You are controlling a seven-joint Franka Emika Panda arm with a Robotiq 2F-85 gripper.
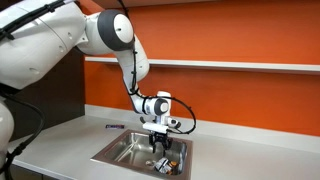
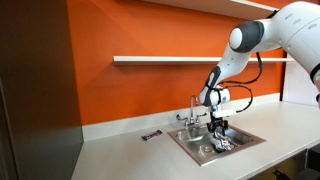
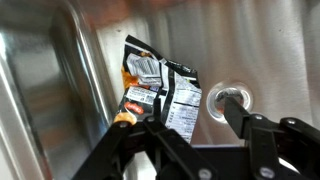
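Observation:
A crumpled packet (image 3: 158, 90) in black, orange and white lies on the metal floor of the sink (image 3: 285, 65), beside the round drain (image 3: 230, 98). In the wrist view my gripper has its fingers spread apart, one at the packet's lower edge and the other by the drain. No object is seen pinched between them. From the side, the gripper (image 1: 158, 145) hangs over the basin, above the pale packet (image 1: 160, 164). Small size there hides the exact gap between fingertips and packet.
A faucet (image 2: 194, 110) rises behind the sink. One dark wrapped bar (image 2: 152, 135) lies on the counter, close beside the basin. The white counter (image 2: 110, 155) is otherwise largely clear, and a shelf (image 2: 180, 60) runs along the orange wall.

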